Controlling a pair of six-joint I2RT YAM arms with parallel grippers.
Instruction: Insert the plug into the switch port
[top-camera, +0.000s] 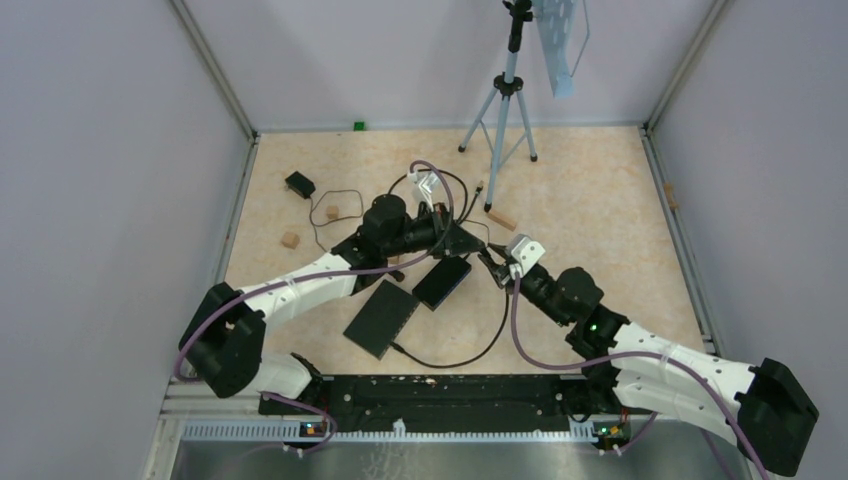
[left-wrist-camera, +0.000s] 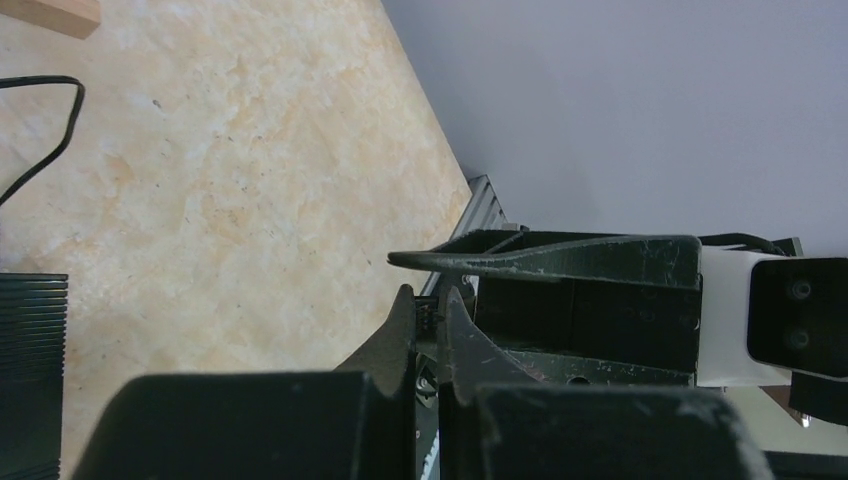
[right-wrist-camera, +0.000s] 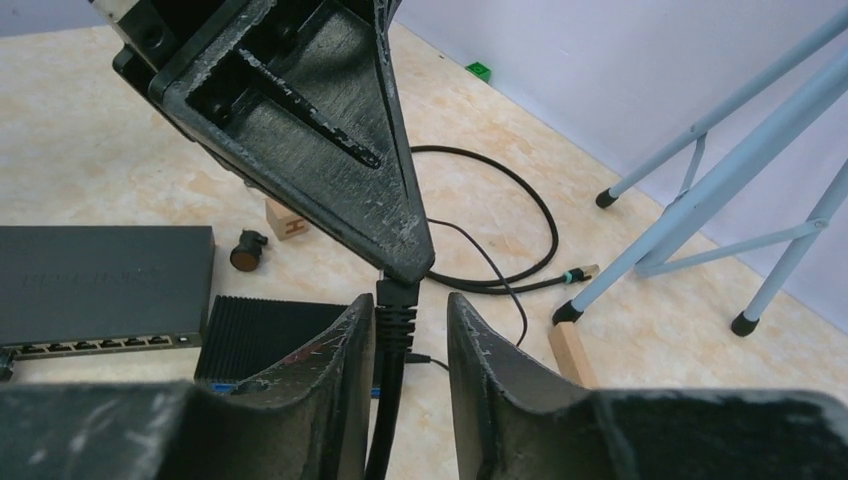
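Note:
My left gripper is shut on the plug end of a black cable, whose ribbed neck (right-wrist-camera: 396, 318) shows just below its fingertips; the plug's tip is hidden. Around that neck stand the parted fingers of my right gripper, open, with the left finger close to the cable and a gap on the other side. In the top view both grippers meet above the table, right of the flat black switch (top-camera: 381, 318). A row of ports (right-wrist-camera: 110, 345) shows along the switch's edge in the right wrist view. The cable (top-camera: 470, 362) runs back to the switch's front corner.
A ribbed black box (top-camera: 441, 282) lies beside the switch. Behind are a coiled black cable (right-wrist-camera: 535, 205), a wooden block (right-wrist-camera: 572, 355) and a tripod (top-camera: 503, 120). The table's right side is largely clear.

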